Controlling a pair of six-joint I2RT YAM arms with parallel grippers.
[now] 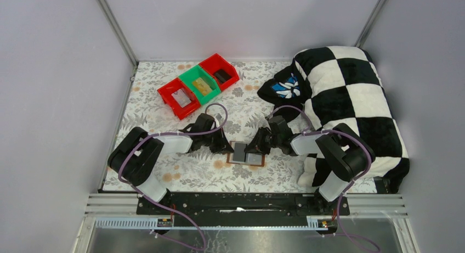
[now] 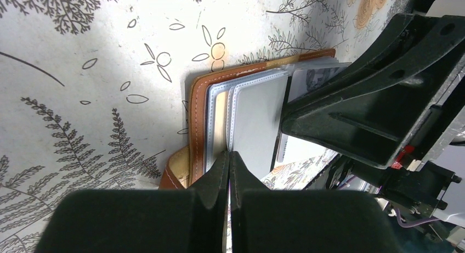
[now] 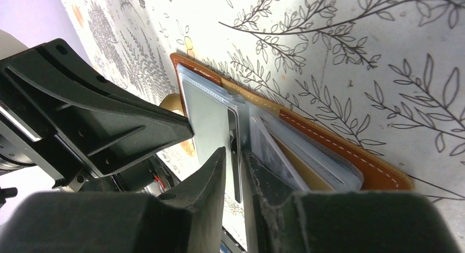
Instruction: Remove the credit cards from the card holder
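Observation:
The open card holder point(image 1: 230, 158) lies on the table between my grippers, brown leather with clear sleeves; in the left wrist view its edge point(image 2: 198, 121) shows at the near side. My left gripper is shut, its tips at the sleeves' edge, nothing seen held. My right gripper has its fingertips at the edge of a grey card in a sleeve point(image 3: 205, 127), the fingers close together around that edge; whether they grip it is unclear.
Red point(image 1: 169, 95) and green point(image 1: 191, 76) bins stand at the back left. A checkered cushion point(image 1: 366, 99) fills the right side. The back middle is clear.

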